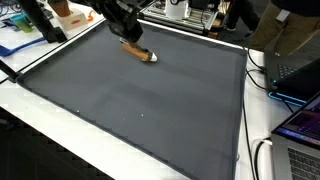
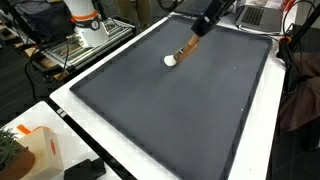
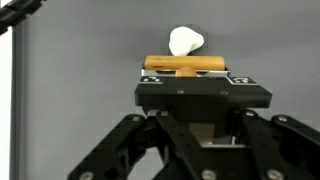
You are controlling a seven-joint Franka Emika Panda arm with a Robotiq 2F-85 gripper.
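Note:
A wooden, orange-brown block (image 3: 185, 63) is held by my gripper, whose fingers are shut on it. In the wrist view the block reaches across just beyond the fingertips. A small white rounded object (image 3: 186, 40) lies past it, partly hidden by the block in that view. From the second exterior side, the block (image 2: 187, 47) hangs tilted beneath the dark gripper, close to the white object (image 2: 169, 60). In the first exterior view the block (image 1: 136, 50) partly covers the white object (image 1: 152, 57). Whether the two touch, I cannot tell.
The dark grey mat (image 1: 150, 95) is bare over most of its area. Laptops (image 1: 298, 125) stand past its right edge, and a cable (image 1: 257, 150) runs along there. Cluttered things (image 1: 40, 25) stand beyond the mat's far left.

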